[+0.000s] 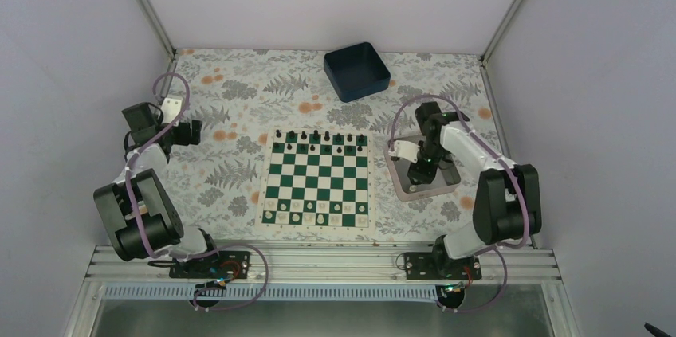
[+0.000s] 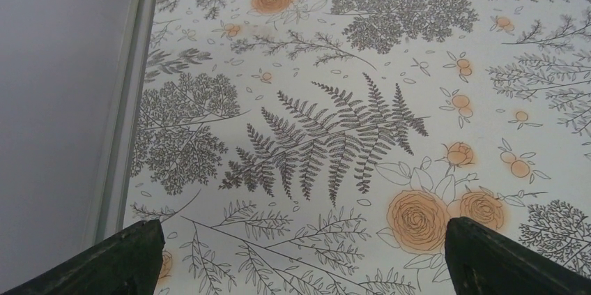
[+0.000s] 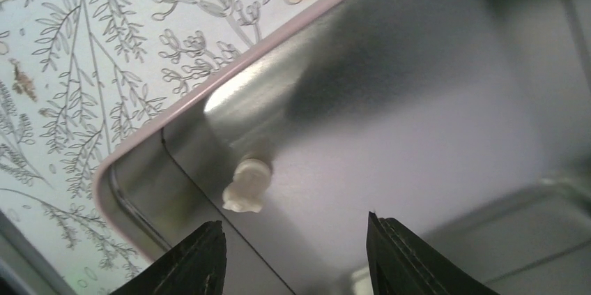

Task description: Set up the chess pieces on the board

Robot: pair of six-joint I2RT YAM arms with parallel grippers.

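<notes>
On the green-and-white chessboard, several black pieces stand along the far two rows. Several white pieces occupy the near two rows. Right of the board is a grey tray; my right gripper is over it, open and empty. A white chess piece stands upright on the tray floor, ahead of the fingers. Part of another pale piece shows at the lower edge of the right wrist view, mostly hidden by a finger. Far from the board, my left gripper is open above bare cloth.
A dark blue bin sits at the back, looking empty. The tray's raised pinkish rim runs close to the right gripper. Patterned cloth left of the board is clear.
</notes>
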